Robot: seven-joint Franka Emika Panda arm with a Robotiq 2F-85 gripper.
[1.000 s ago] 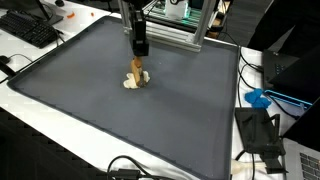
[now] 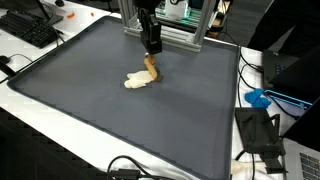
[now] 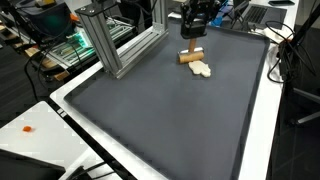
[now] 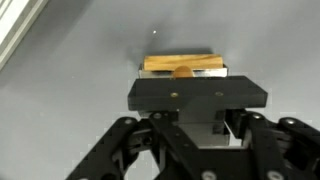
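Observation:
A wooden mallet-like tool stands on the dark table, its cylindrical head [image 3: 190, 57] low and its handle rising towards my gripper [image 3: 192, 37]. In exterior view 1 the tool [image 2: 151, 66] is just below my gripper [image 2: 150, 50]. The wrist view shows the wooden head [image 4: 183, 62] with a pale band, and the orange-brown handle top beside the black fingers [image 4: 196, 95]. Whether the fingers still press on the handle is hidden. Close by lies a flat cream-coloured piece [image 2: 137, 79], also seen as a cream piece [image 3: 200, 68] beside the head.
A silver-grey frame [image 3: 138, 40] stands near the table's back edge. Black trays [image 2: 258, 130] and a blue item [image 2: 257, 98] sit off the table's right side. The table's [image 2: 150, 115] front half is clear.
My gripper and the wooden tool have shifted to the right in exterior view 1, from over the cream piece to beside it. The cream piece stays put and shows more fully.

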